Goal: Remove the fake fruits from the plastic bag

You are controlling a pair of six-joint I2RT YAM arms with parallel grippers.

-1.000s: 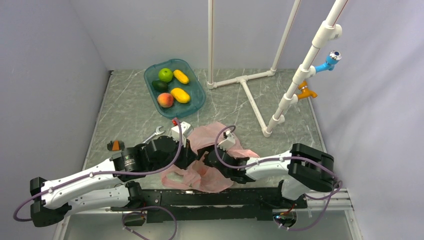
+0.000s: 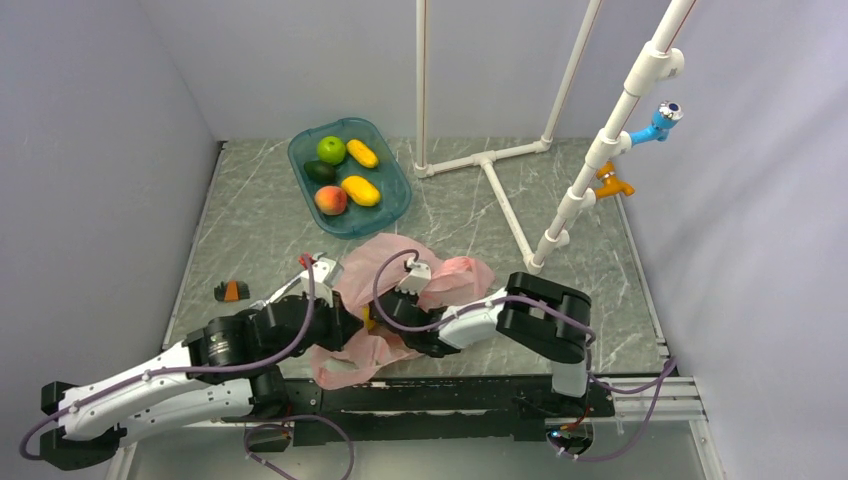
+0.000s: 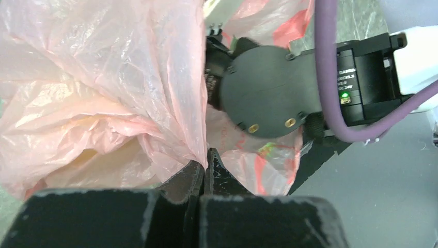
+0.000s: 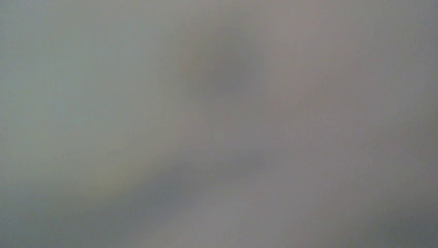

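The thin pink plastic bag lies crumpled at the front of the table, under and between both arms. In the left wrist view, the closed tips of my left gripper pinch a gathered edge of the bag, which rises up from them. My right gripper reaches leftward into the bag, its fingers hidden, so its opening cannot be told. A bit of yellow fruit shows between the two grippers; whether it is gripped is unclear. The right wrist view is only a grey-pink blur with a faint yellowish patch.
At the back left, a teal basket holds several fruits, including a green apple and a peach. An orange-and-black object lies at left. A white pipe frame stands at right.
The yellow fruit has come into sight between the grippers. The basket stays unchanged.
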